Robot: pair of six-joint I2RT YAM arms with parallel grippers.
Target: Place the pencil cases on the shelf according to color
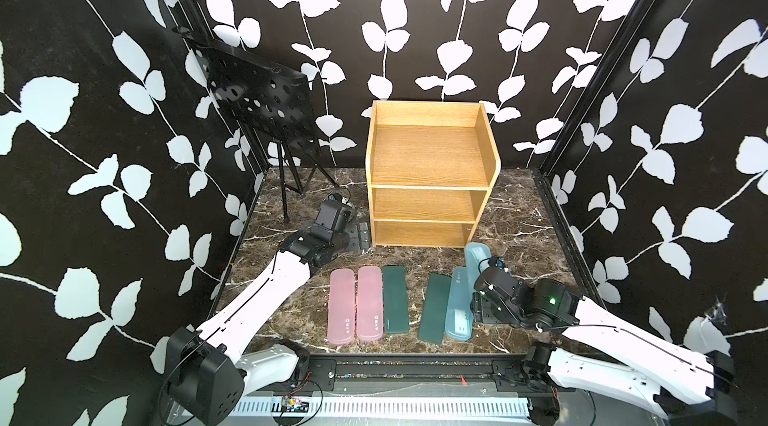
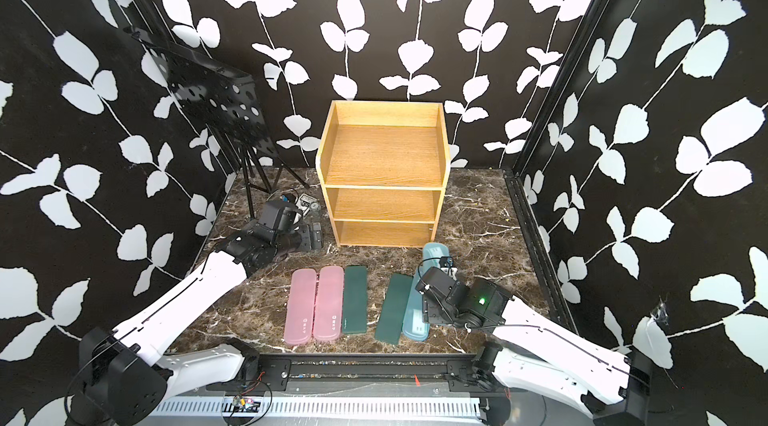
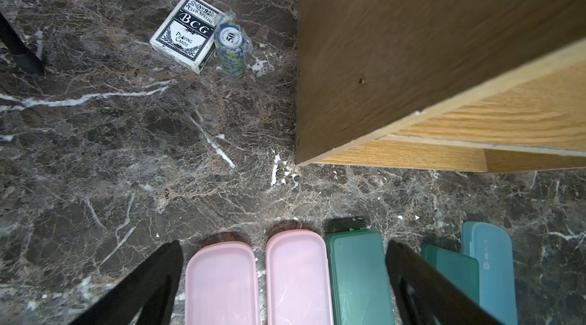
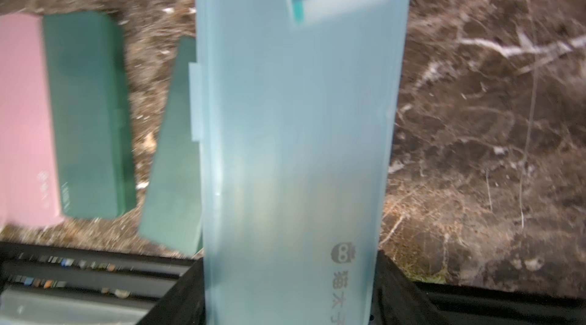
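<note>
In the top views two pink cases (image 1: 341, 306) (image 1: 369, 303), two dark green cases (image 1: 395, 298) (image 1: 434, 307) and a light blue case (image 1: 458, 302) lie before the wooden shelf (image 1: 424, 153). My right gripper is shut on a second light blue case (image 4: 293, 117), which fills the right wrist view and appears raised. My left gripper stands open left of the shelf's front, with nothing between its fingers.
A card box (image 3: 186, 31) and a small chip stack (image 3: 230, 50) sit left of the shelf. A black stand (image 1: 248, 81) rises at the back left. The table right of the shelf is clear.
</note>
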